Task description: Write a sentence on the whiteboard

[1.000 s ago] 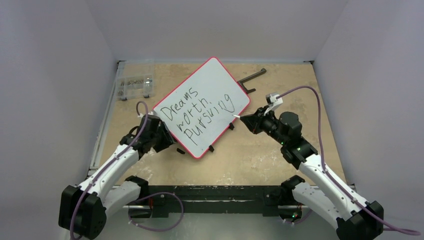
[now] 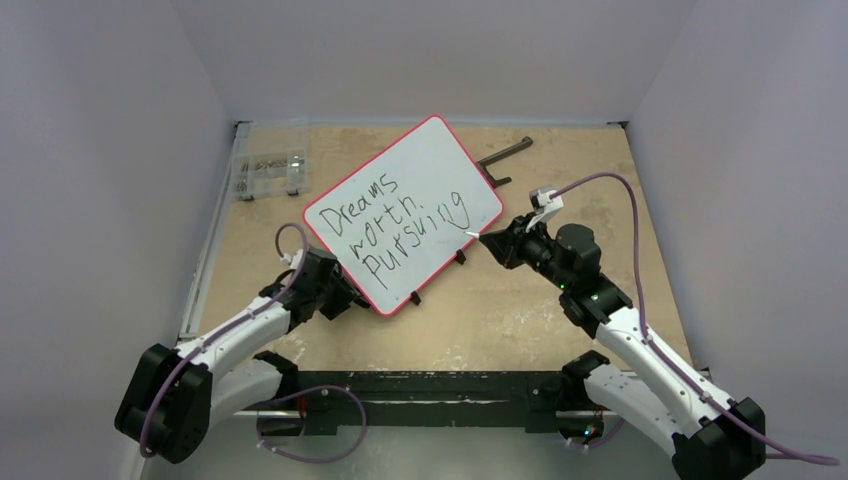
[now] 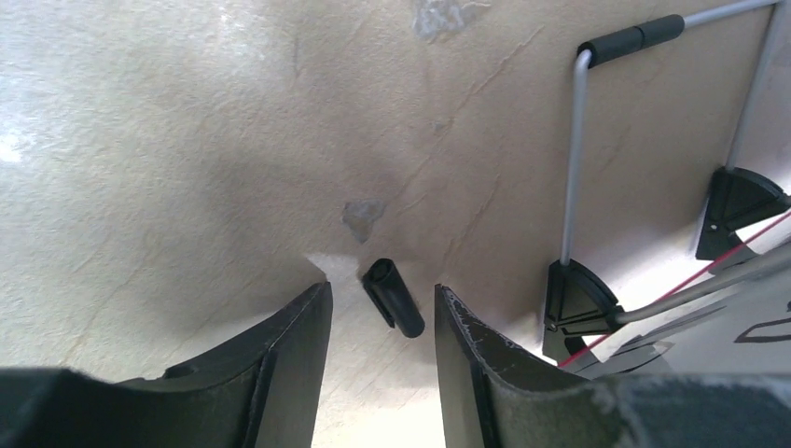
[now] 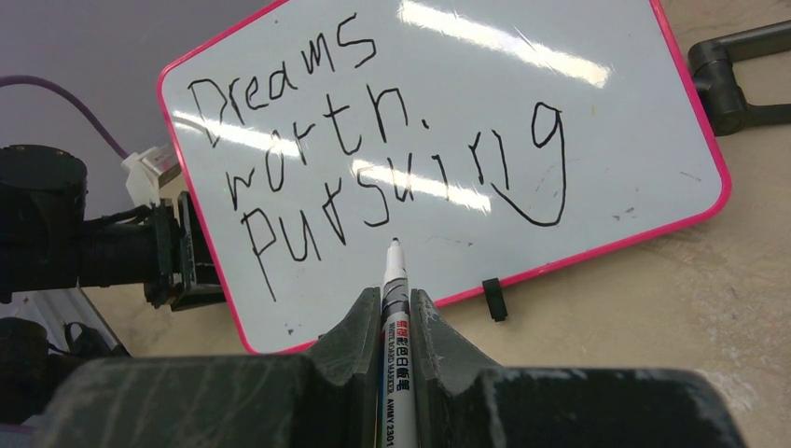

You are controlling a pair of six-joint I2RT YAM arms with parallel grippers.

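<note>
The whiteboard reads "Dreams worth. pursuing" in black handwriting. In the left wrist view my left gripper is part open, its fingers either side of a small black cylindrical piece, apparently a cap, lying on the table; contact is not visible. In the top view this gripper is by the board's lower-left edge. My right gripper is shut on a white marker, whose tip points at the board's lower part; in the top view it is at the board's right, and whether the tip touches cannot be told.
A clear compartment box stands at back left. A dark bracket lies behind the board's right corner. The board's wire stand is beside the left gripper. The table is clear at front centre.
Since one second ago my left gripper has shifted slightly toward the front, over the small black piece, and the board has shifted slightly. The right arm is almost unchanged.
</note>
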